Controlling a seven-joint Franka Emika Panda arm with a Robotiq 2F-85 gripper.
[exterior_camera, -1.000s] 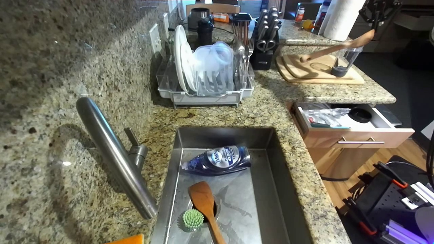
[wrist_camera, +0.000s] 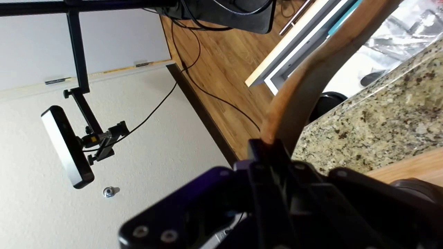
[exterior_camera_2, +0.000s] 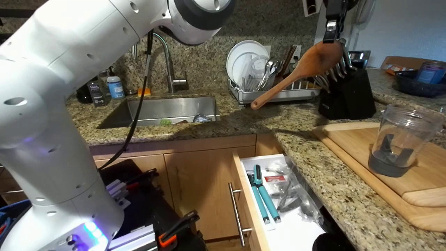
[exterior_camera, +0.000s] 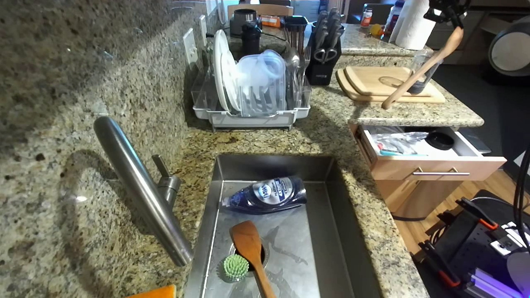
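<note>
A wooden spoon (exterior_camera_2: pixel 313 62) hangs in the air over the counter, its bowl end held and its handle slanting down and away. My gripper (exterior_camera_2: pixel 330 39) is shut on that end. In the wrist view the spoon (wrist_camera: pixel 315 74) reaches up and right from the dark fingers (wrist_camera: pixel 259 151). A clear plastic cup (exterior_camera_2: pixel 401 134) with a dark base stands on the cutting boards (exterior_camera_2: pixel 355 136), below and apart from the spoon in exterior view 2. In exterior view 1 the spoon (exterior_camera: pixel 432 64) crosses in front of part of the cup.
An open drawer (exterior_camera: pixel 422 166) with bagged utensils juts out below the counter. A knife block (exterior_camera_2: pixel 347 94) and a dish rack (exterior_camera: pixel 251 119) stand behind. The sink (exterior_camera: pixel 343 238) holds a soap bottle (exterior_camera: pixel 271 193), a green brush (exterior_camera: pixel 235 267) and a wooden spatula (exterior_camera: pixel 246 238).
In exterior view 1 the held spoon has swung from nearly level to steeply slanted, its handle tip now lower and further right. The gripper has shifted slightly left. The sink items have not moved.
</note>
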